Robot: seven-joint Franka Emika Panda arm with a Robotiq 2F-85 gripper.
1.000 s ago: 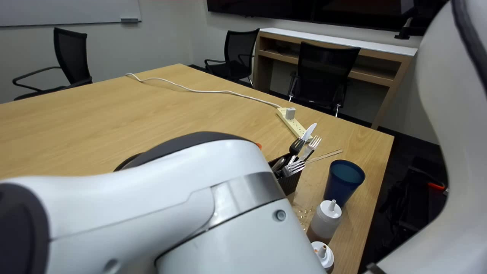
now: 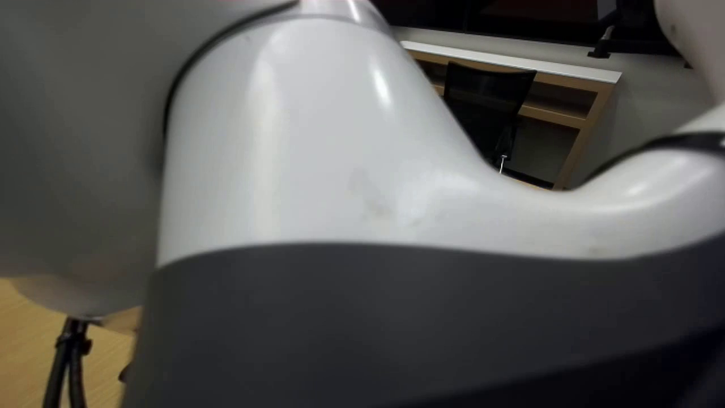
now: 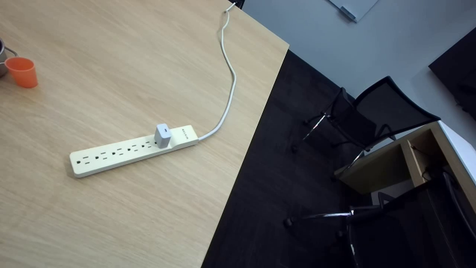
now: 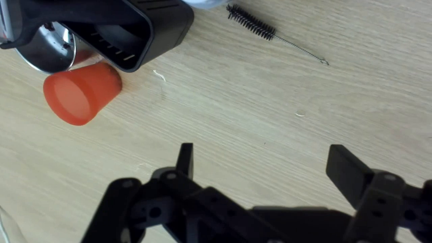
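My gripper stands open in the wrist view, its dark fingers spread wide over bare wood with nothing between them. Ahead of it on the left an orange cup (image 4: 101, 87) stands upright. A black slotted holder (image 4: 168, 36) stands upright just beyond the cup, and a metal container (image 4: 42, 48) lies beside it. Further right rests a bottle brush (image 4: 259, 26) with black bristles and a twisted wire handle. In exterior view 1 the white and grey arm (image 2: 326, 149) covers most of the picture, and the gripper is hidden.
A white power strip (image 3: 116, 154) with a plug-in adapter (image 3: 162, 136) lies on the table (image 3: 147, 219), its cord (image 3: 232, 76) running towards the far end. Chairs (image 3: 392, 111) stand past the table's edge. A pale object (image 4: 206, 3) is cut off at the wrist view's top.
In exterior view 1 the arm has swung across close to the camera. It now blocks the cutlery holder, blue cup, bottles and power strip that showed a second ago.
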